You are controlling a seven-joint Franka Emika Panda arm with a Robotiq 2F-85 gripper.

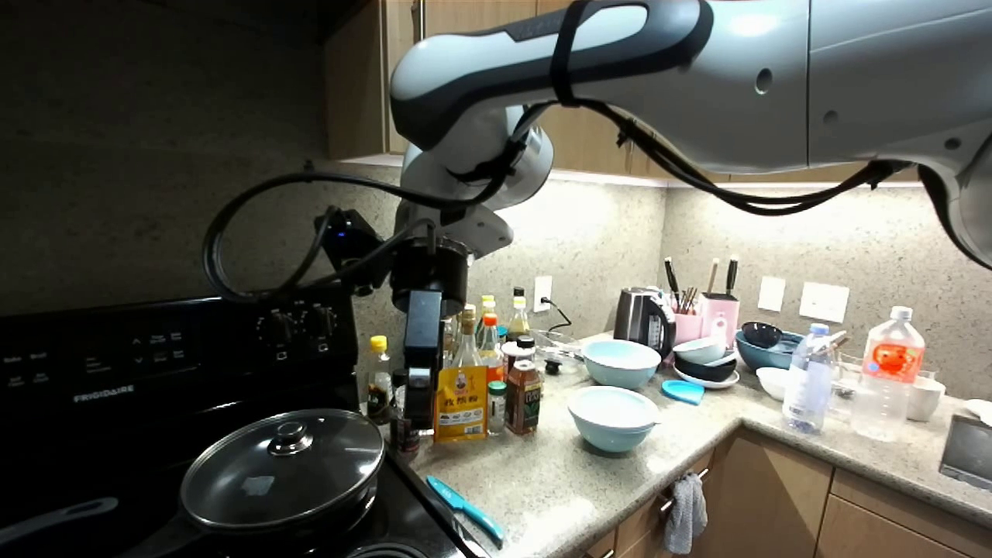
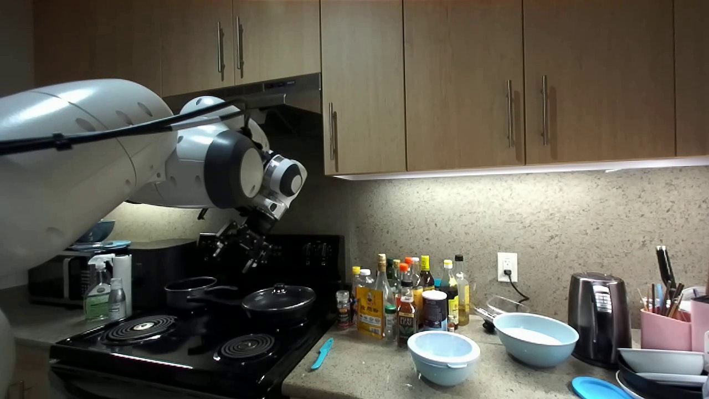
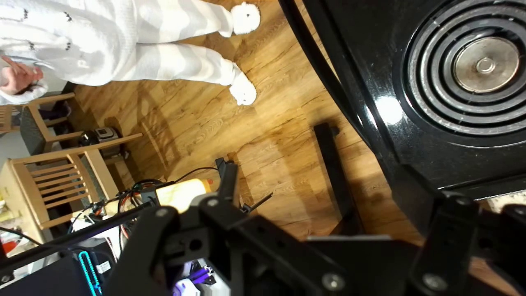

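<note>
My gripper is open in the wrist view, its two black fingers wide apart with floor and a black stand leg visible between them. In exterior view 2 the gripper (image 2: 243,247) hangs in the air over the back of the stove, above and left of a lidded black pan (image 2: 279,302). That pan has a glass lid (image 1: 290,470) with a metal knob. Exterior view 1 shows the gripper (image 1: 423,372) side-on, overlapping the bottles behind it. A blue knife (image 1: 465,510) lies on the counter at the stove's edge, clear of the gripper.
Several bottles and a yellow packet (image 1: 462,403) stand right of the stove. Two light-blue bowls, one nearer (image 2: 443,357) and one farther (image 2: 536,338), sit on the counter. Left of the pan is a small pot (image 2: 190,292). A person (image 3: 123,42) stands on the floor.
</note>
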